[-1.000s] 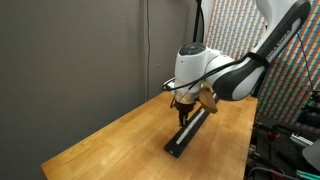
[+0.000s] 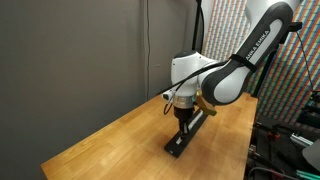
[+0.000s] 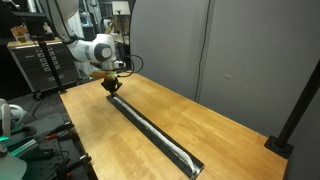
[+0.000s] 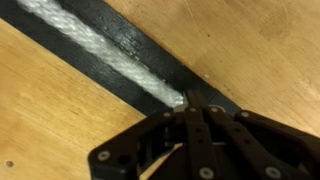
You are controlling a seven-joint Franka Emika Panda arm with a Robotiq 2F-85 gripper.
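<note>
A long black strip (image 3: 140, 122) lies flat on the wooden table, with a white braided rope (image 4: 95, 42) stretched along it. In the wrist view the rope runs from the upper left to the middle, where it meets the tips of my gripper. The fingers are shut and stand low over the strip, right at the rope's visible end. Whether any rope is between the fingertips cannot be made out. Exterior view 1 has the gripper (image 2: 183, 131) just above the strip's near part (image 2: 177, 147); the arm hides some of the rope behind it.
The wooden table (image 2: 110, 145) is bare to either side of the strip. A dark wall panel (image 2: 70, 80) rises along the table's back edge. Dark equipment (image 3: 12, 155) stands beyond the table's edge in exterior view 2.
Over the last second my gripper has come down onto the strip, covering more of the rope from exterior view 1. The strip has not visibly moved.
</note>
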